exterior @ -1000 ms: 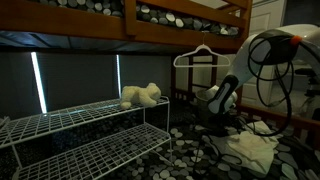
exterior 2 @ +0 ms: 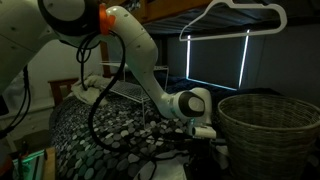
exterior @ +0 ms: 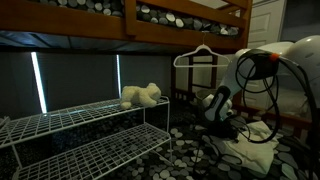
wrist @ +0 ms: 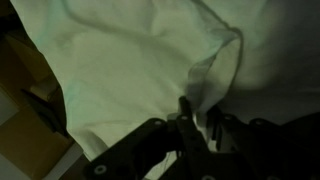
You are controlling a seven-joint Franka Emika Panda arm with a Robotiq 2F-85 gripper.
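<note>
A white cloth [exterior: 258,150] lies rumpled on the dark patterned bedding at the right of exterior view 1. My gripper [exterior: 229,134] is down at its left part. In the wrist view the cloth [wrist: 130,75] fills much of the picture, and a raised fold runs down to my gripper at the bottom. The dark fingertips touch or nearly touch that fold; how firmly they close on it is too dark to tell. In exterior view 2 the fingertips are hidden in shadow below the arm's wrist.
A wicker basket [exterior 2: 268,128] stands close beside the arm. A white hanger [exterior: 203,51] hangs above the bed area. To the left is a white wire rack [exterior: 92,162] with a white plush toy [exterior: 140,96] on top. Patterned bedding between rack and arm is mostly clear.
The arm has come lower over the past second, bringing my gripper down to the cloth's left part. The rack and plush toy have stayed put.
</note>
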